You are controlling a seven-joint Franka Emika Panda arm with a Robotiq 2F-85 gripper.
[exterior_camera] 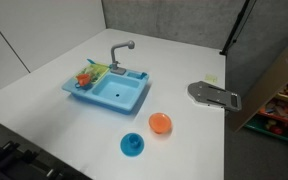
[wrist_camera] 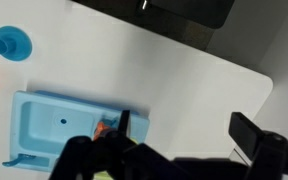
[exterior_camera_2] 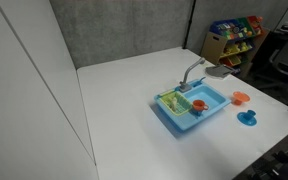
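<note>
My gripper shows in the wrist view with its two black fingers spread far apart, and white table and the edge of a light-blue toy sink are visible between them. To its left lies a light-blue toy sink (exterior_camera: 121, 92) with a grey faucet (exterior_camera: 116, 55). An orange-red cup (exterior_camera_2: 199, 105) sits at the sink's drainer end, beside a yellow-green rack (exterior_camera_2: 174, 102); in the wrist view the left finger partly hides this end. Apart from the sink are a blue dish with a raised blue piece (exterior_camera: 132, 145) and an orange dish (exterior_camera: 160, 123).
A grey flat metal piece (exterior_camera: 214, 96) lies near the table's right edge in exterior view 1. Beyond that edge stands a shelf with colourful bins (exterior_camera_2: 232, 40). The white table (exterior_camera_2: 124, 130) has wide free room on the sink's drainer side.
</note>
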